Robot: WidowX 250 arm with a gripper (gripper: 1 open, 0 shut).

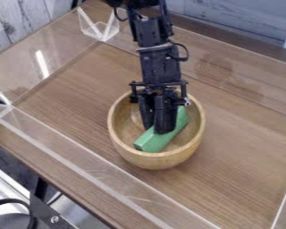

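Observation:
A round wooden bowl (136, 153) stands on the wooden table, a green elongated object (154, 139) lying tilted inside it. My black gripper (157, 118) reaches down into the bowl from above, over the upper part of the green object. Its fingertips are dark and partly hidden, so whether they touch or grasp the object cannot be told.
A clear plastic piece (100, 27) is at the back left. Black cables (14, 204) lie at the lower left, off the table's edge. The table to either side of the bowl is clear.

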